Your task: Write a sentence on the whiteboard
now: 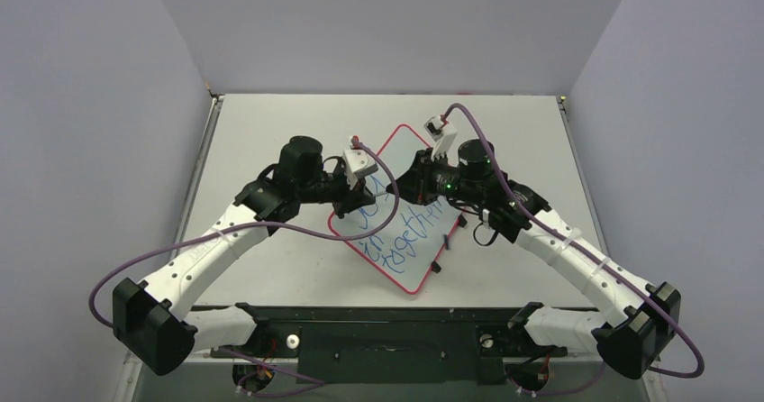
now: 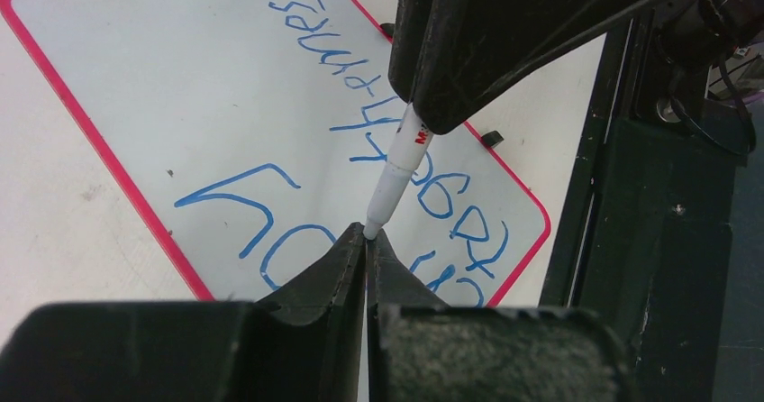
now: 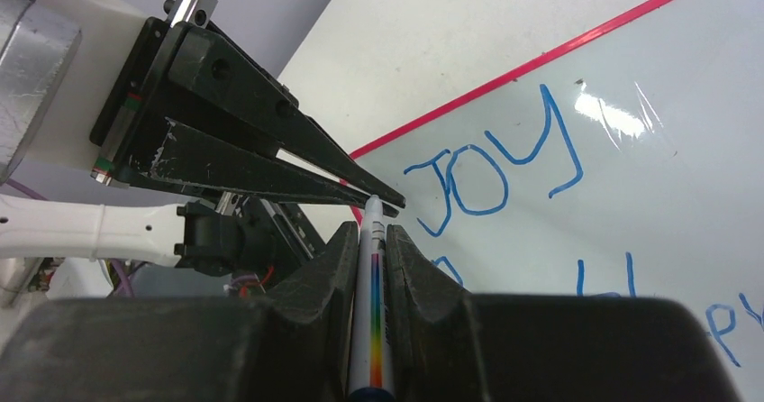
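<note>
A white marker (image 2: 396,177) spans the gap between my two grippers, above the whiteboard (image 1: 402,141). My right gripper is shut on its body, with the rainbow-striped part between the fingers. In the left wrist view, the marker's narrow white end meets the tips of my left gripper, which is shut on that end; its nib is hidden. The board lies askew and has a red rim. Blue writing (image 3: 486,181) on it reads "JOY" at one edge, with more words further along, partly covered by the arms.
Dark clips (image 1: 436,267) sit along the board's right edge. A small dark object (image 1: 447,241) lies between them near the rim. Purple cables (image 1: 243,229) loop over both arms. The white table (image 1: 261,150) around the board is clear.
</note>
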